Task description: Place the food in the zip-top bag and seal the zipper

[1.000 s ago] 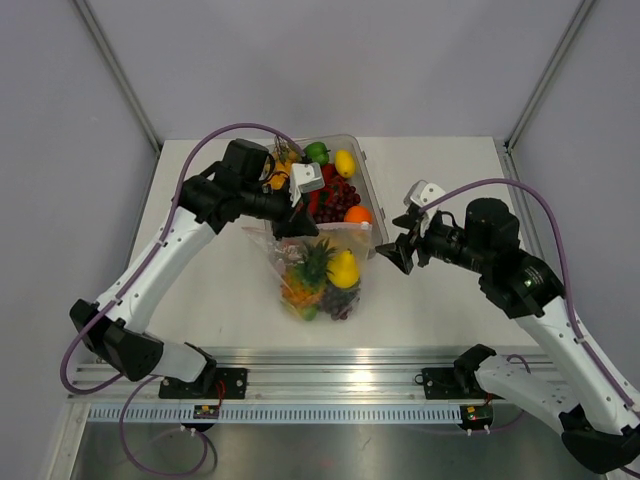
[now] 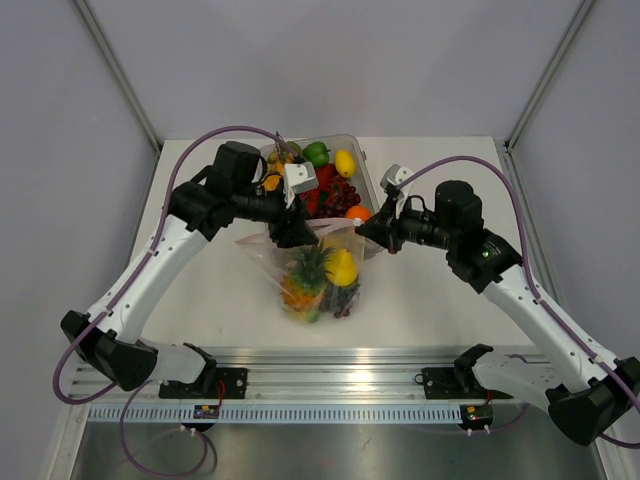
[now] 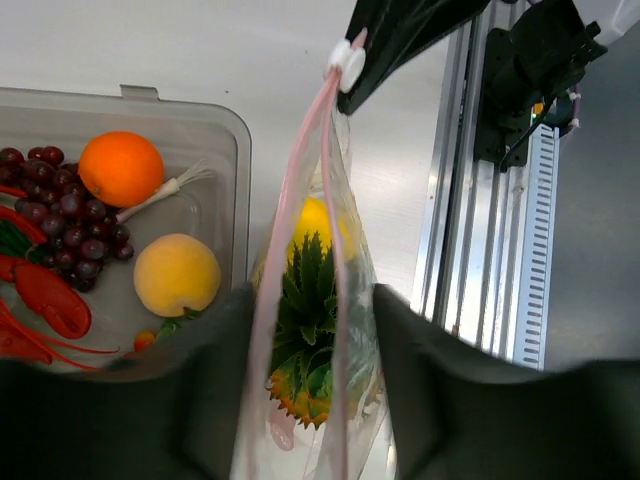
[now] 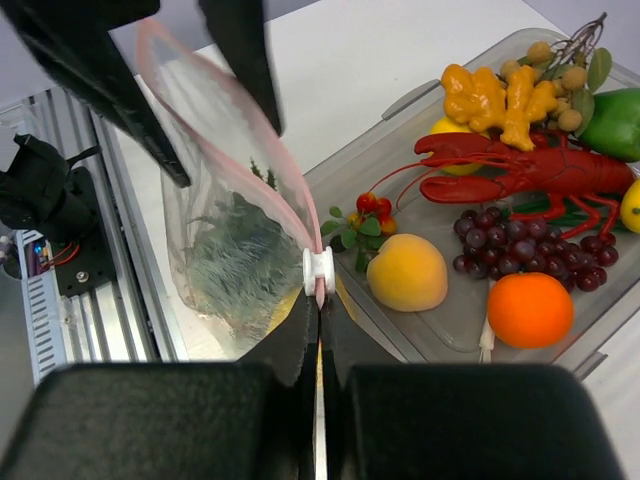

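Observation:
A clear zip top bag (image 2: 266,257) with a pink-edged mouth stands on the table. Inside show a pineapple (image 2: 305,287), a yellow fruit (image 2: 342,267) and something dark. At the bag's right corner, my right gripper (image 2: 364,232) is shut on the pink zip edge, right beside the white slider (image 4: 318,265). My left gripper (image 2: 292,236) is above the left part of the mouth, its fingers part open. In the left wrist view, the two pink strips (image 3: 338,230) run apart between its blurred fingers, with a gap between them.
Behind the bag, a grey tray (image 4: 425,330) holds an orange (image 4: 530,310), a peach (image 4: 407,272), red grapes (image 4: 535,245), a red lobster (image 4: 510,178) and other food. The table (image 2: 430,300) is clear at the right and in front.
My right gripper has come left to the bag's corner and closed on its edge. The left gripper has shifted only slightly, and its fingers now stand wider apart.

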